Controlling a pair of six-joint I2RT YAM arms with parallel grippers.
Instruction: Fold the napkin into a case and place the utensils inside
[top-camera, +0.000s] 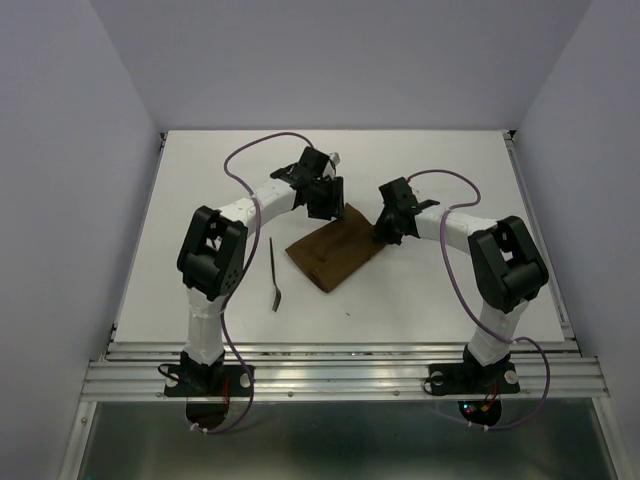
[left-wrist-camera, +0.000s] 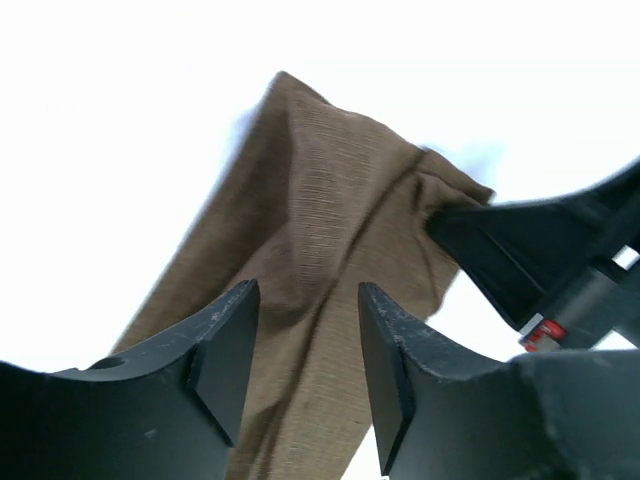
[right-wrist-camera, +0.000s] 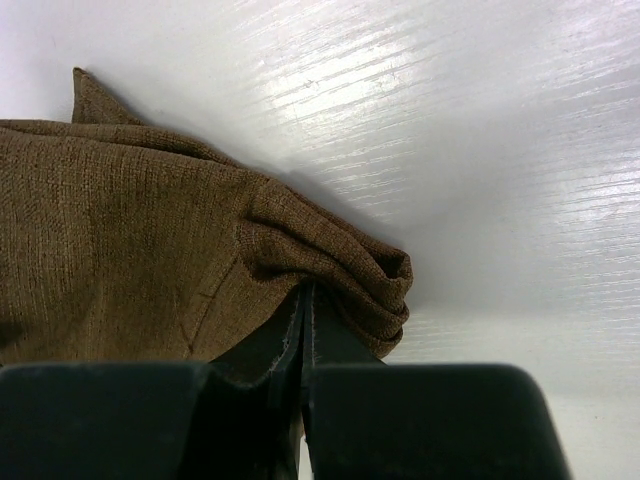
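Note:
The brown napkin (top-camera: 330, 255) lies folded at the table's middle, with bunched, creased layers at its upper right corner (right-wrist-camera: 330, 250). My right gripper (top-camera: 383, 233) is shut at that corner, its fingertips pressed into the bunched cloth; whether cloth is between them is hidden. My left gripper (top-camera: 330, 208) is over the napkin's upper part, its fingers parted (left-wrist-camera: 309, 298), with cloth visible beneath and nothing seen held. A long thin utensil (top-camera: 274, 275) with a wider lower end lies left of the napkin.
The white table (top-camera: 200, 300) is clear at the back. A small dark speck lies near the front middle. Walls enclose the sides and back.

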